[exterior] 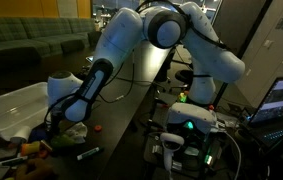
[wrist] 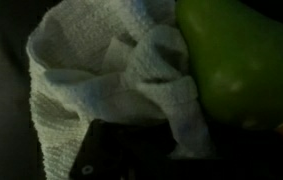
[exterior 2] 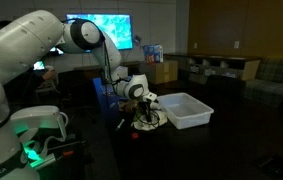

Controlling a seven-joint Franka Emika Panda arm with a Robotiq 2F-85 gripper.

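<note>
A white textured cloth (wrist: 76, 50) lies bunched against the dark fingers (wrist: 131, 150) in the wrist view, with a green pear-shaped object (wrist: 243, 65) to its right. My gripper (exterior: 53, 128) is low over the table in exterior view 1, shut, seemingly with a fold of the cloth (exterior: 76, 132) pinched in it. The pinch itself is partly hidden. From exterior view 2 the cloth (exterior 2: 157, 118) shows just beneath and beside the wrist.
A white open bin (exterior: 16, 105) stands just beside the gripper. Brown and dark items (exterior: 36, 160) crowd the table's front left. A small red object (exterior: 98, 127) sits to the right in exterior view 1, and a green and white marker (exterior: 87, 154) in front. Much of the table on the right is bare.
</note>
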